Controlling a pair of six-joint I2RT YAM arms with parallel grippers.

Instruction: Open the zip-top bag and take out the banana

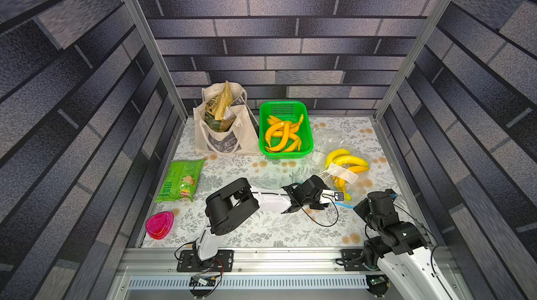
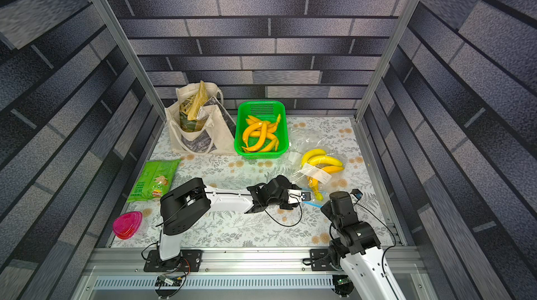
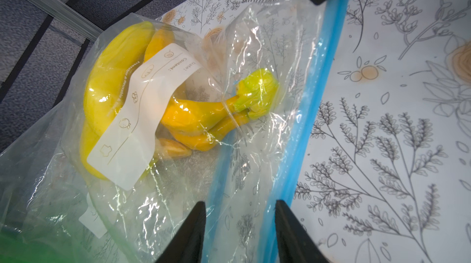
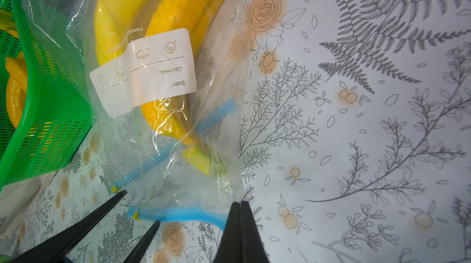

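Note:
A clear zip top bag [image 4: 112,138] with blue zip strips and a white label lies on the right of the table, a bunch of yellow bananas [image 3: 117,66] inside. Its two blue strips are spread apart at the mouth. My left gripper stands open at the left end of the mouth, a blue strip close to each fingertip. At the other end of the mouth, my right gripper is shut, with the lower blue strip and clear film running into its fingertips. The banana stems point toward the mouth, still within the film.
A green basket [image 1: 285,156] of loose bananas stands behind the bag's left side. A canvas tote [image 1: 246,132] is farther left. A green packet [image 1: 180,179] and a pink lidded container [image 1: 160,225] lie at far left. Bare table shows right of the bag.

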